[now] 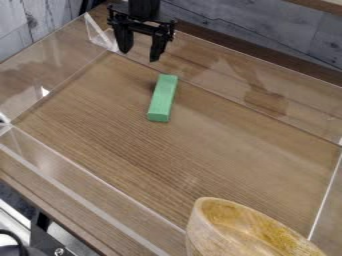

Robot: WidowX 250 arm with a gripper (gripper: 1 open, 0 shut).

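Observation:
A black robot gripper [140,40] hangs at the top of the camera view, above the back part of a brown tabletop; it is small and dark, and its two fingers hang down open. A green rectangular block [163,98] lies flat on the table a little below and to the right of it, apart from it. In the bottom right corner is a large yellow, rounded object [243,228], partly cut off by the frame's edge.
The wooden table [120,170] is mostly bare in the middle, left and right. Its left edge shows dark clutter beyond it at the lower left.

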